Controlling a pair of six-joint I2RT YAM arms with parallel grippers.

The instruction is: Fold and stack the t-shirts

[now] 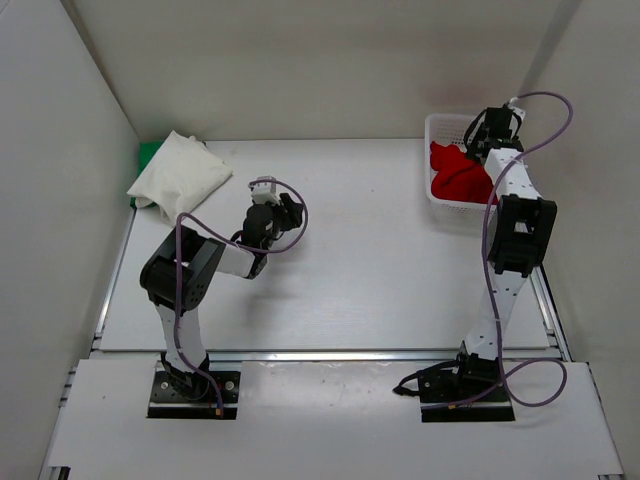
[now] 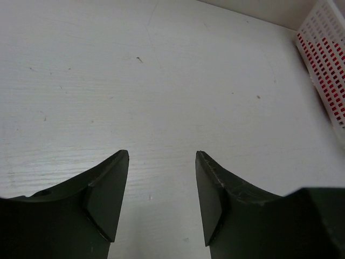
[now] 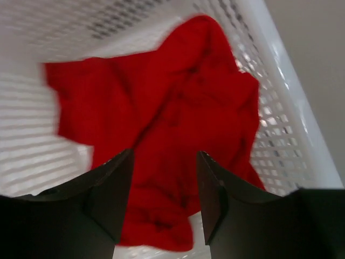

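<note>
A crumpled red t-shirt (image 1: 462,180) lies in the white basket (image 1: 441,128) at the back right. My right gripper is over that basket with its fingers apart, and the red cloth (image 3: 178,124) shows beyond and between them, not visibly gripped. At the back left, a white shirt (image 1: 180,177) rests on top of something green (image 1: 148,154). Over the left-centre of the table is my left gripper, its fingers spread and only bare tabletop in the gap.
Mesh walls of the basket (image 3: 291,91) rise around the red cloth. The middle of the white table (image 1: 365,260) is clear. Walls close in the back and both sides.
</note>
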